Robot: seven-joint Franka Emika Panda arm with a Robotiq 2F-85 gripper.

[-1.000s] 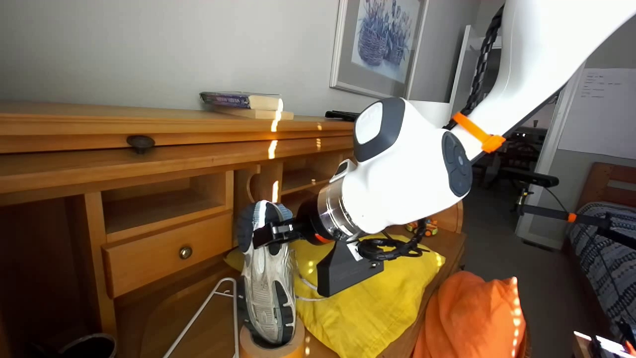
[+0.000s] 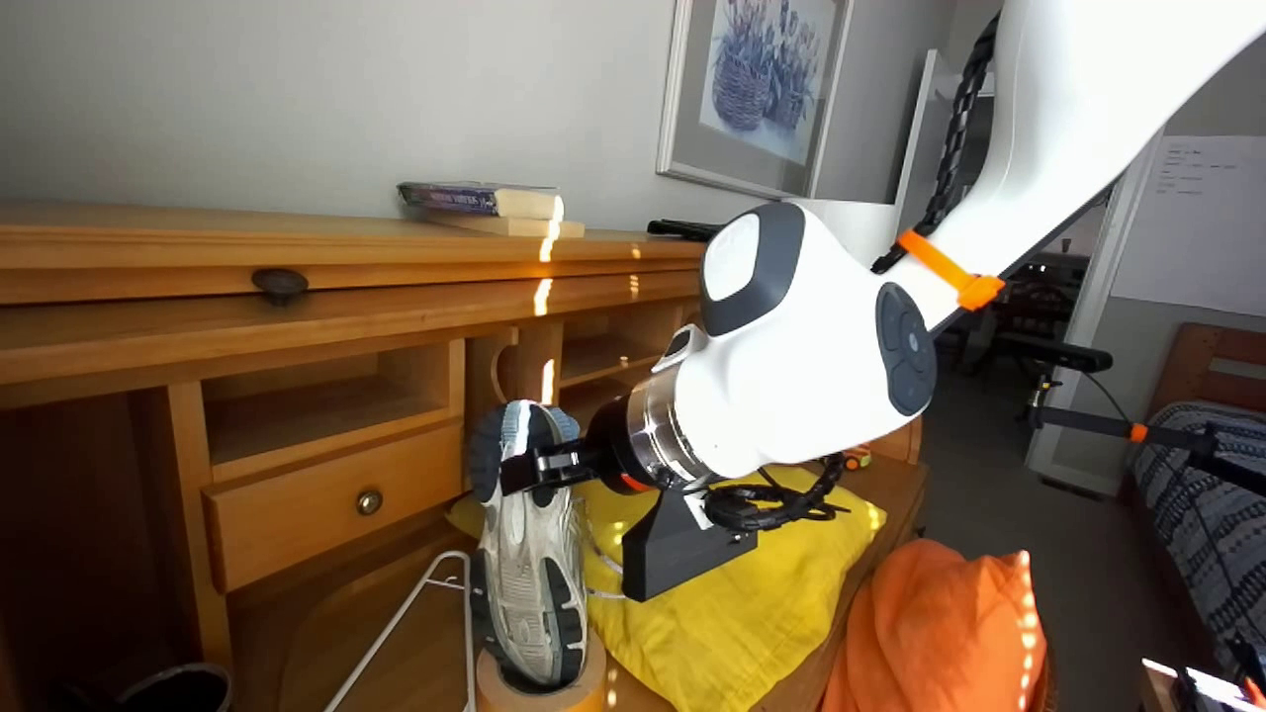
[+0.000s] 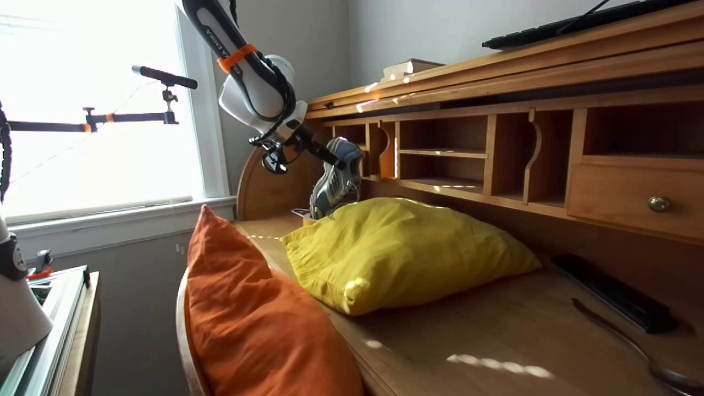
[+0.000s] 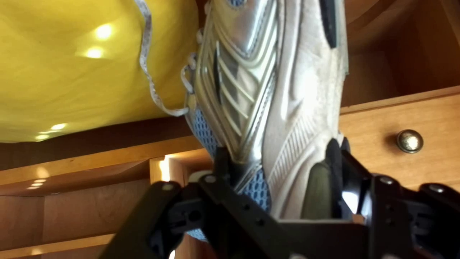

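A grey and white running shoe (image 2: 534,581) with blue mesh stands nearly upright, one end raised, in exterior view 1. My gripper (image 2: 540,468) is shut on its upper end. Close up in the wrist view, the silver side of the shoe (image 4: 297,86) fills the middle, with the gripper clasping it from both sides. Exterior view 2 shows the same shoe (image 3: 331,188) beside the yellow pillow, below the gripper (image 3: 336,160). In exterior view 1 the lower end overlaps a tan tape roll (image 2: 570,694); whether it touches the roll is hard to tell.
The yellow pillow (image 3: 422,251) covers much of the desk beside the shoe. An orange pillow (image 3: 264,330) lies along the front. A white hanger (image 2: 398,617) is left of the shoe, with desk cubbies and a drawer (image 2: 338,498) behind. The desk's right part holds a black bar-shaped object (image 3: 614,293).
The arm's wrist has shifted and turned slightly, lowering a little. The shoe has stayed almost in place, still held, while a lace near the yellow pillow hangs slightly differently.
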